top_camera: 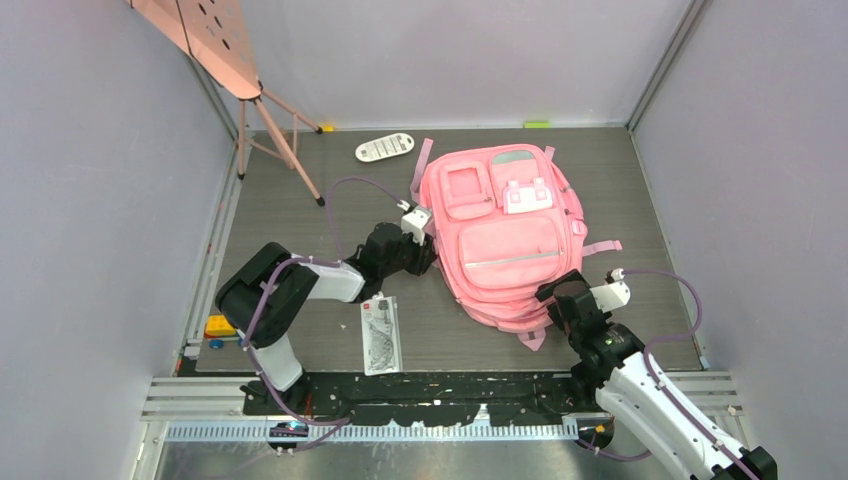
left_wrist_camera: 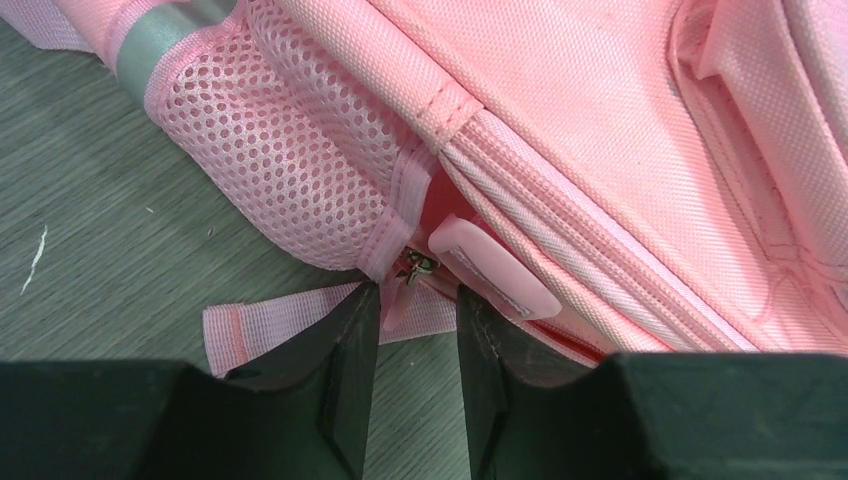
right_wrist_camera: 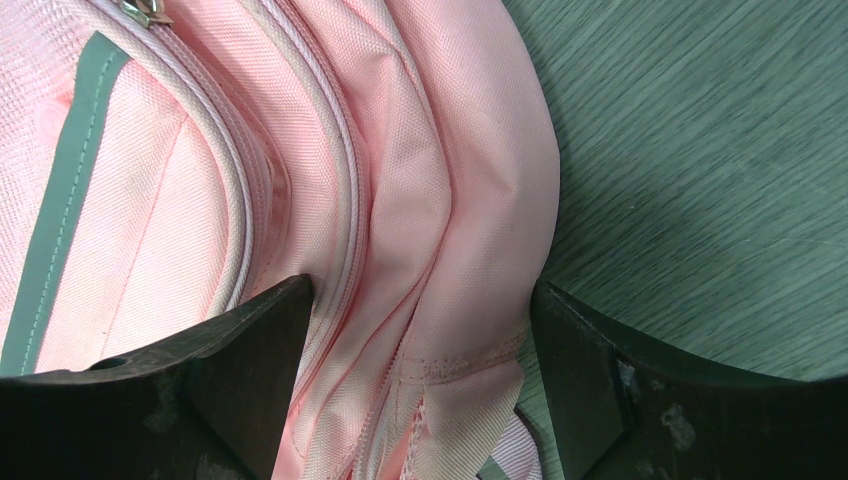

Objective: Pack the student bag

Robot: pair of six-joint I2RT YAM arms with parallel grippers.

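The pink student bag [top_camera: 510,250] lies on its back on the grey floor, pockets facing up. At its left side is my left gripper [top_camera: 428,262]. In the left wrist view, that gripper is part open, with a zipper pull [left_wrist_camera: 405,300] and its metal slider between and just ahead of the fingertips; I see no firm grip on the pull. My right gripper is open at the bag's lower right corner, its fingers on either side of the bag's fabric [right_wrist_camera: 455,270].
A flat packaged set [top_camera: 380,335] lies below the left arm. Behind it, near the back wall, sits a white oval case [top_camera: 385,147]. A pink stand [top_camera: 275,140] occupies the back left. Right of the bag the floor is mostly clear.
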